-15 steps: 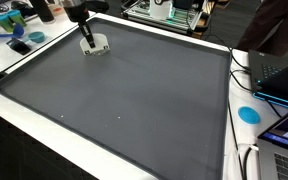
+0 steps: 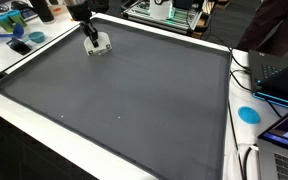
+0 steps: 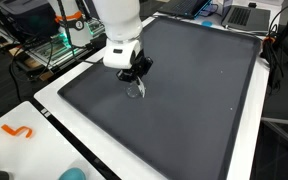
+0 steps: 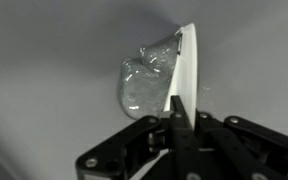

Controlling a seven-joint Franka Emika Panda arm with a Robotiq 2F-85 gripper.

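Observation:
My gripper (image 3: 136, 76) is shut on a thin white sheet-like piece (image 4: 187, 70), cloth or paper; I cannot tell which. In the wrist view it stands edge-on, running up from between the fingers. Beside it on the grey surface is a clear, glossy patch (image 4: 146, 82), liquid or transparent plastic. The second exterior view shows this clear patch (image 3: 133, 92) just below the gripper. From the first exterior view, the white piece (image 2: 99, 45) hangs at the dark board's far left, under the gripper (image 2: 93, 36); whether it touches the board is unclear.
Most of the dark grey board (image 2: 134, 105) is bare. A blue disc (image 2: 249, 115) and laptops (image 2: 284, 85) lie to its right. An orange item (image 3: 17, 131) and a teal round item (image 3: 72, 173) are on the white table. Cables and small objects crowd the far left.
The white piece and the gripper have shifted slightly to the right, and the piece looks a little turned. It stays in the gripper throughout.

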